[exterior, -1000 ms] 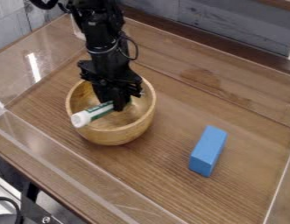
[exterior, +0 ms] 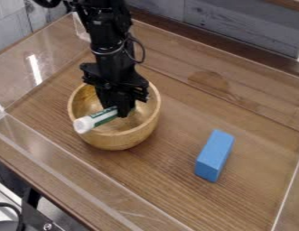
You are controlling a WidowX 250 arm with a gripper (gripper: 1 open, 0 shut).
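Note:
A tan round bowl [exterior: 137, 133] sits on the wooden table at left centre. Inside it lies a pale cylinder [exterior: 98, 121] with a white end, tilted toward the front left. My black gripper [exterior: 116, 96] reaches down from the top into the bowl, over the cylinder's upper end. Whether its fingers are open or shut, or on the cylinder, I cannot tell.
A blue block [exterior: 214, 155] lies on the table to the right of the bowl. The table [exterior: 224, 90] is clear behind the block and in front of the bowl. A dark cable shows at the lower left.
The gripper and arm have shifted very slightly within the bowl. The bowl, cylinder and block look nearly unchanged.

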